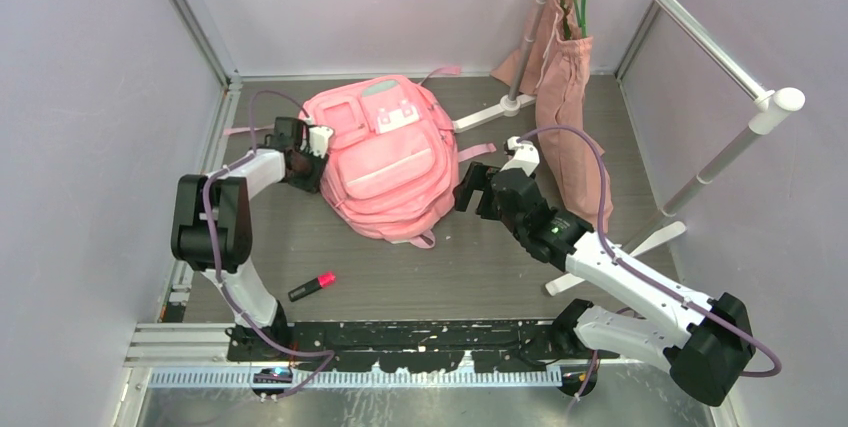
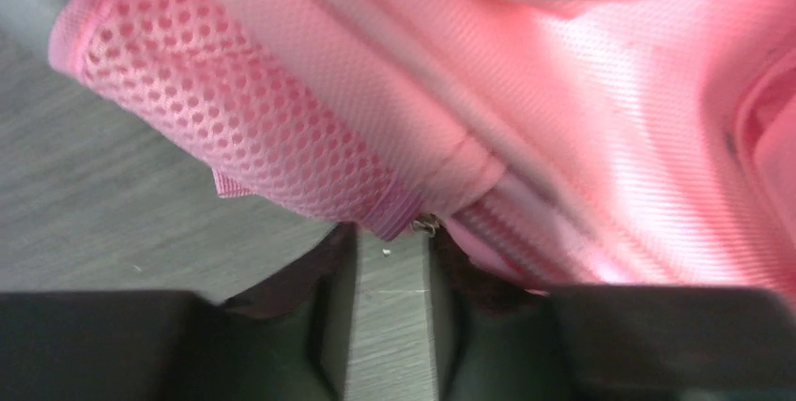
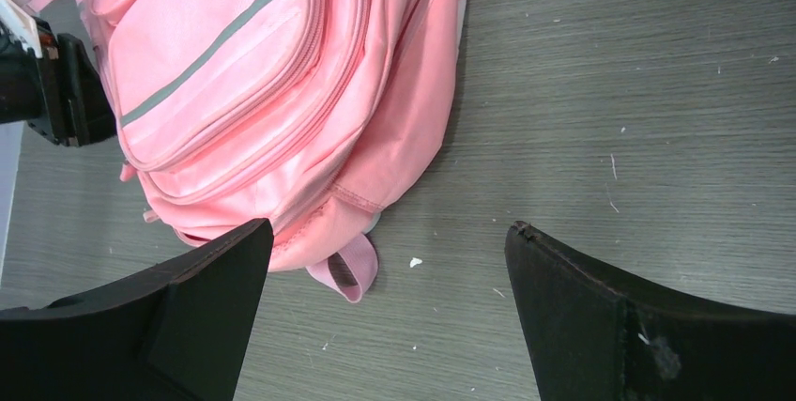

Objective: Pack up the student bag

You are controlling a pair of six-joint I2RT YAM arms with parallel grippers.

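A pink backpack (image 1: 390,177) lies front-up on the grey floor. My left gripper is at its left side, fingers part open around the area just below a small metal zipper piece (image 2: 425,224) beside a mesh pocket (image 2: 216,100); whether they touch it is unclear. My right gripper (image 1: 465,187) hangs open with nothing between its fingers, right of the backpack, which fills the upper left of the right wrist view.
A black marker with a red cap (image 1: 305,287) lies in front of the backpack. A white rack (image 1: 720,157) with pink fabric bags (image 1: 570,127) stands at the right. Floor is clear in front of the backpack except for the marker.
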